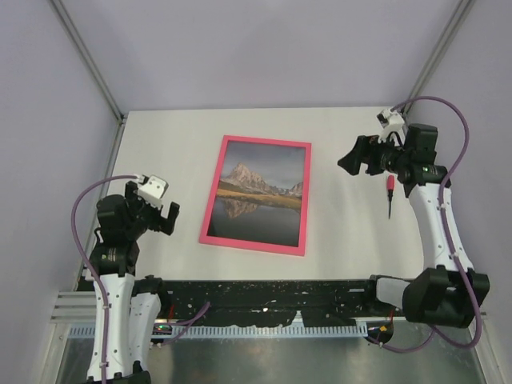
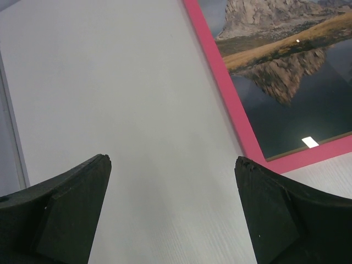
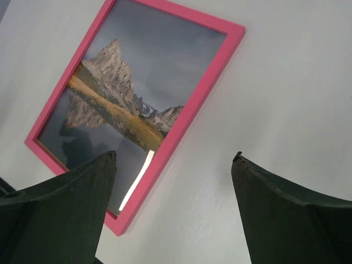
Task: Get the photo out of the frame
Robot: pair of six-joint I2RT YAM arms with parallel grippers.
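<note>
A pink frame point(image 1: 307, 184) point(image 2: 231, 99) point(image 3: 175, 135) lies flat mid-table, holding a landscape photo of a mountain mirrored in a lake point(image 1: 258, 196) point(image 2: 275, 82) point(image 3: 121, 82). My left gripper point(image 1: 154, 210) is open above the table left of the frame, nothing between its fingers. My right gripper point(image 1: 363, 157) hangs above the table right of the frame's upper corner, its fingers apart with nothing between them.
A red-handled screwdriver point(image 1: 390, 190) lies at the table's right edge. The white table point(image 1: 172, 136) is otherwise clear around the frame. Walls bound it at the back and sides, with a dark strip along the front.
</note>
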